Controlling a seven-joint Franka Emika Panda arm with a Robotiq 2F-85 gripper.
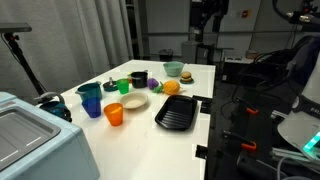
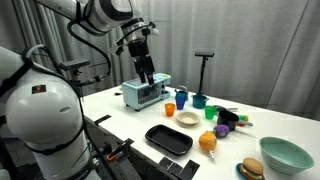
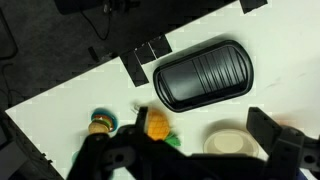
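Observation:
High above the table's near edge hangs my gripper (image 2: pixel 147 78), open and with nothing between its fingers; in the wrist view its two dark fingers (image 3: pixel 93 152) stand far apart. Below lies an empty black tray (image 3: pixel 205 76) with a ribbed bottom. An orange pumpkin-like item (image 3: pixel 157 124) and a pale round plate (image 3: pixel 231 142) lie close to the tray. A toy burger (image 2: pixel 250 168) sits near the table edge, beside a pale green bowl (image 2: pixel 286 155). An orange cup (image 1: pixel 114 114) and a blue cup (image 1: pixel 92 106) stand near the toaster oven.
A light blue toaster oven (image 1: pixel 40 144) takes up one end of the table. Farther back are a dark pot (image 1: pixel 140 79), a green cup (image 1: pixel 123 86) and a purple item (image 2: pixel 221 131). White table surface around the tray is free.

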